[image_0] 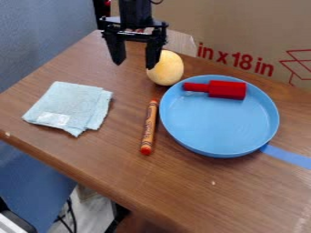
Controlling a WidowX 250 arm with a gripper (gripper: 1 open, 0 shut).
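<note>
My black gripper point(135, 53) hangs at the top centre of the camera view, its two fingers spread open. Just below and right of it sits a pale yellow round object point(166, 69). An orange stick point(149, 127) lies lengthwise on the wooden table. A folded light blue cloth point(67, 107) is at the left, and a blue plate point(219, 127) at the right holds a red object point(214, 89) near its back rim.
A cardboard box point(255, 36) stands along the back. Blue tape point(292, 157) runs on the table right of the plate. The table's left edge drops to a blue surface. Bare wood point(201, 200) fills the front.
</note>
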